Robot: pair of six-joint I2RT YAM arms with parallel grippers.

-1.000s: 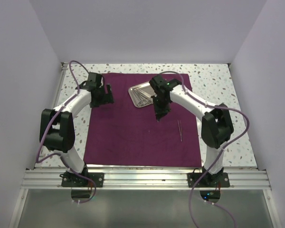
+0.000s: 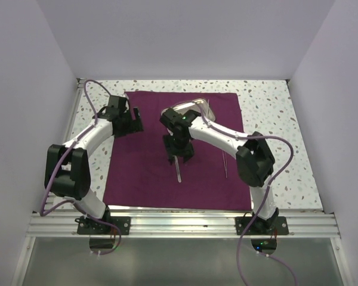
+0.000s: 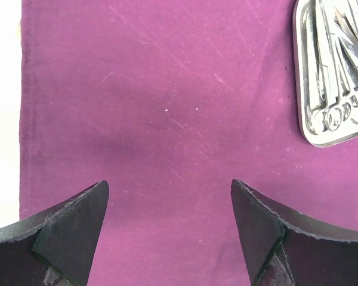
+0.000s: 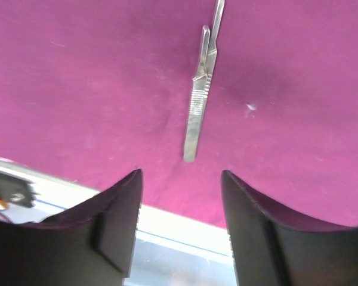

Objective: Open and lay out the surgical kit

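Note:
A slim metal instrument with a ribbed grip (image 4: 197,104) lies on the purple cloth (image 2: 143,173), below the middle in the top view. My right gripper (image 2: 179,158) is open over its upper part. In the right wrist view, the instrument lies ahead of the fingertips, with nothing between them. My left gripper stands open and empty above the cloth's left side. The metal tray (image 3: 304,113) holds several scissor-like tools with ring handles (image 3: 335,116). From above, my right arm hides much of the tray (image 2: 210,114).
A pair of thin tools (image 2: 225,164) lies on the cloth's right side, near my right arm. Bare cloth is free at lower left. The speckled table (image 2: 286,173) is clear on the right. A metal rail (image 2: 185,217) runs along the front edge.
My right gripper has come down and left from beside the tray, and the instrument now shows on the cloth beneath it. The left arm has shifted only slightly.

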